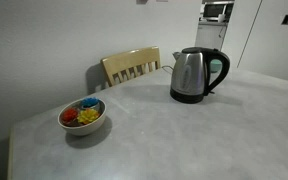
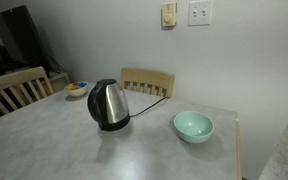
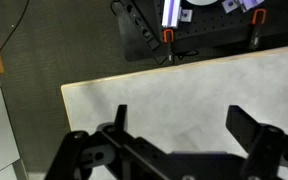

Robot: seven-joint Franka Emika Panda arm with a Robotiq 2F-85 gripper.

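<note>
My gripper appears only in the wrist view, at the bottom, open over the pale tabletop (image 3: 174, 95) near its edge. Nothing lies between its two wide-apart black fingers (image 3: 242, 125). A silver and black kettle (image 1: 191, 75) stands upright on the table, seen also in exterior view 2 as the kettle (image 2: 113, 104). The white bowl (image 1: 83, 128) holds red, yellow and blue things, too small to identify. In exterior view 2, an apparently empty mint-green bowl (image 2: 193, 127) sits right of the kettle; from the other side, a bit of green (image 1: 216, 66) shows behind the handle.
A cord (image 2: 149, 106) trails from the kettle toward the back. Wooden chairs (image 1: 131, 64) stand against the table's edge. Beyond the edge in the wrist view are a dark base (image 3: 219, 25) with cables and clamps, and grey floor (image 3: 59, 50). Much of the tabletop is clear.
</note>
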